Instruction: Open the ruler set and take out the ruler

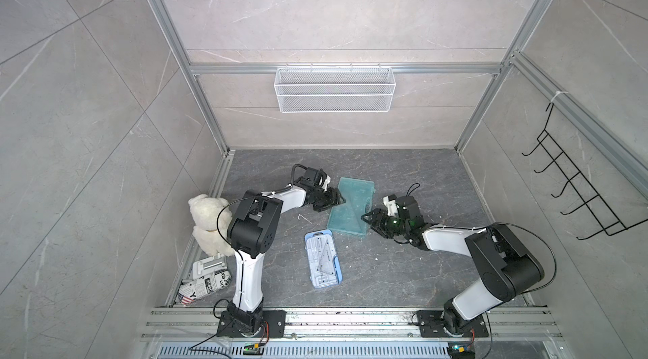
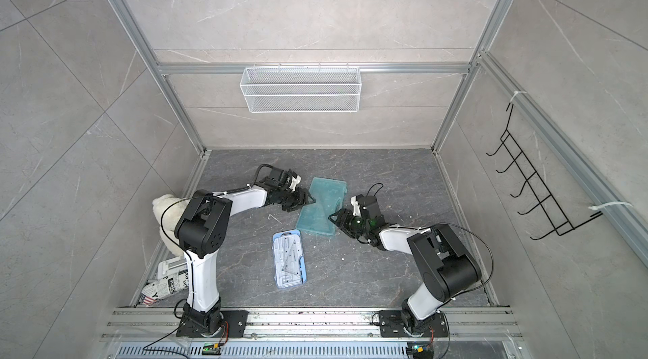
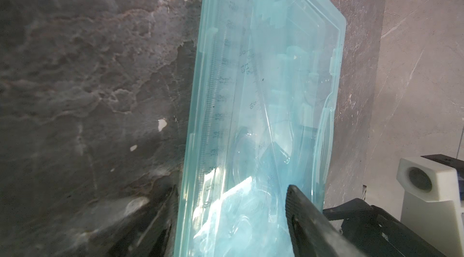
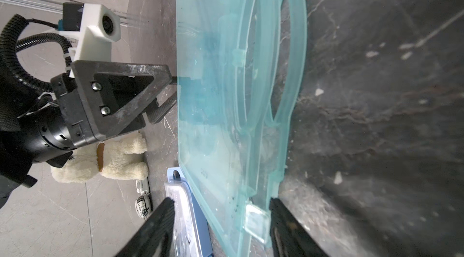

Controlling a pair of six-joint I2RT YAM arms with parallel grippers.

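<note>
The translucent teal ruler case (image 1: 351,218) lies flat on the dark floor, its handle side facing right. Through its plastic in the left wrist view I see a clear ruler (image 3: 215,97) with printed marks. My left gripper (image 1: 341,199) is at the case's left edge, its fingers (image 3: 302,216) apart with part of the case in view between them. My right gripper (image 1: 367,217) stands open at the handle side. In the right wrist view a pale clasp (image 4: 257,222) shows beside one of its fingers (image 4: 282,223). Whether the lid is loose, I cannot tell.
A blue-edged case (image 1: 322,259) holding drawing tools lies in front of the teal one. A white plush toy (image 1: 208,220) and a bag (image 1: 206,284) are at the left wall. Floor at the back right is clear.
</note>
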